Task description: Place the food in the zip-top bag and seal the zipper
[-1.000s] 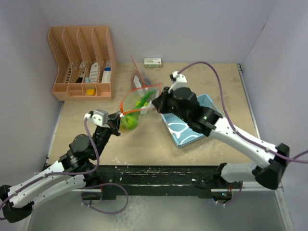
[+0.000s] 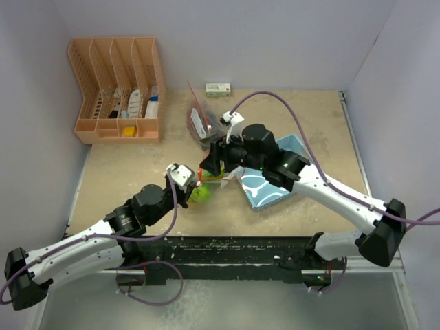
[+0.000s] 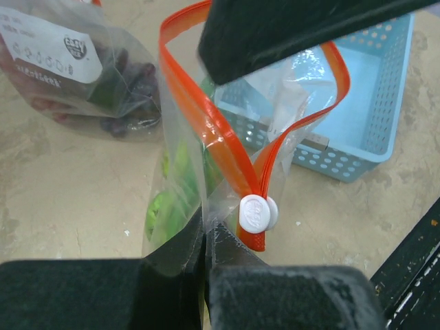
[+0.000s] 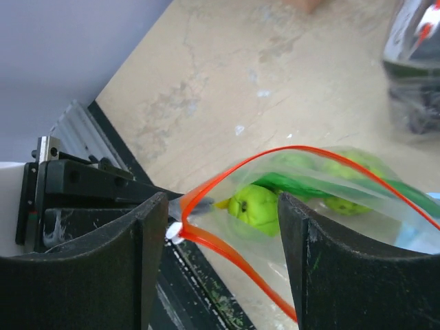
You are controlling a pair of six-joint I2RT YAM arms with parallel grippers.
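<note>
The clear zip top bag stands with its orange zipper edge spread apart. A white slider sits at the zipper's near end. Just below that end, my left gripper is shut on the thin film at the bag's side. Green food, round and long pieces, lies inside the bag. Over the mouth is my right gripper, its fingers apart with nothing pinched between them; the zipper edge passes beneath. One right finger crosses the top of the left wrist view. In the top view the right gripper hides part of the mouth.
A second filled bag lies behind. The blue basket stands close on the right, partly under the right arm. An orange organiser is at back left, and a small box at the back. Front left table is clear.
My left gripper has moved right and slightly forward with the bag's held end. The right gripper has swung left over the mouth, and the bag now looks narrower from above.
</note>
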